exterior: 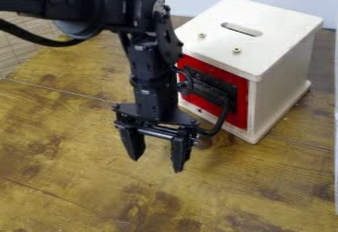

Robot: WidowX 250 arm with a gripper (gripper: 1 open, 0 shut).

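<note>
My black gripper [156,149] hangs low over the wooden table, its two fingers pointing down and spread apart with nothing between them. Right behind it stands a white box [278,78] with a slot and two small knobs on top. Its front carries a red panel [236,87] with a dark centre, partly covered by my arm and cables.
The wooden table [79,177] is bare in front and to the left. A pale wall runs behind the box and along the right edge. A woven mat [24,50] lies at the upper left.
</note>
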